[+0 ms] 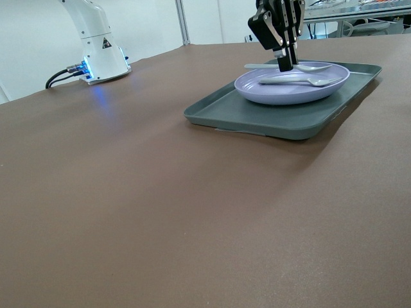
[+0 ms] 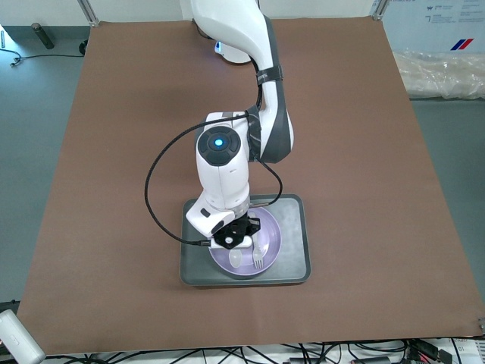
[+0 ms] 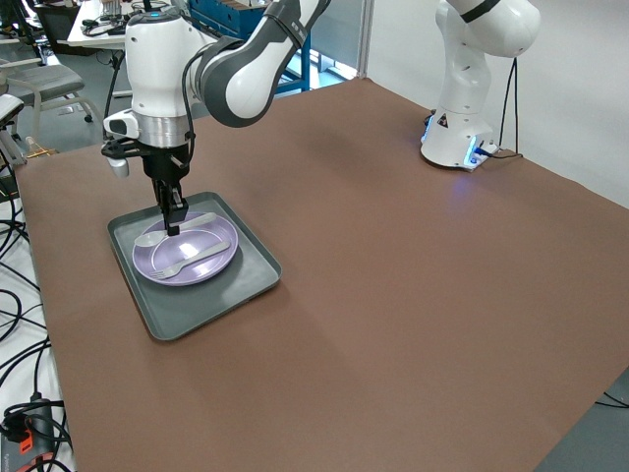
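A lilac plate (image 2: 271,243) sits on a grey-green tray (image 2: 295,227) on the brown table, also seen in the right view with its tray (image 3: 231,285). A white fork (image 2: 258,254) lies on the plate, and a pale spoon (image 2: 236,258) is held in my gripper just above the plate. My black gripper (image 1: 286,63) points down over the plate among the utensils, its tips at or just above them; in the right view it (image 3: 172,226) is over the upper utensil. The fingers are shut, and the spoon is between them.
My own white robot arm (image 3: 457,133) stands at the table's far side. The brown table (image 2: 151,288) around the tray is clear. Cables and equipment lie beyond its edges.
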